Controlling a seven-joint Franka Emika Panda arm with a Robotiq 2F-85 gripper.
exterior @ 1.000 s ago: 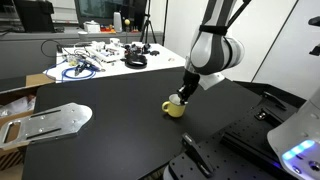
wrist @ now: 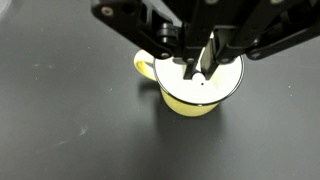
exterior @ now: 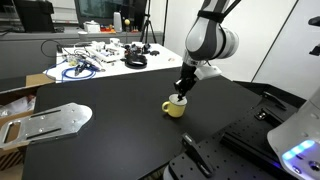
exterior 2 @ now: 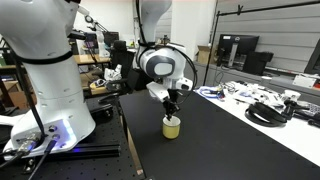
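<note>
A yellow mug (exterior: 172,110) with a white inside and a dark rim stands upright on the black table, its handle to the left in exterior view 1. My gripper points down over the mug's mouth in the wrist view. It is shut on a small white object (wrist: 208,62), whose shape I cannot make out. The fingers hide much of it, and its white blends with the mug's interior. In exterior view 2 the mug (exterior 2: 171,129) sits directly below my gripper (exterior 2: 172,116).
A metal tray-like plate (exterior: 45,125) lies at the left of the table. Blue cables (exterior: 80,71) and other gear lie on a white table behind. Dark table surface around the mug is clear.
My gripper and arm have risen slightly above the mug. More white shows at the mug's top now. The mug stays in place.
</note>
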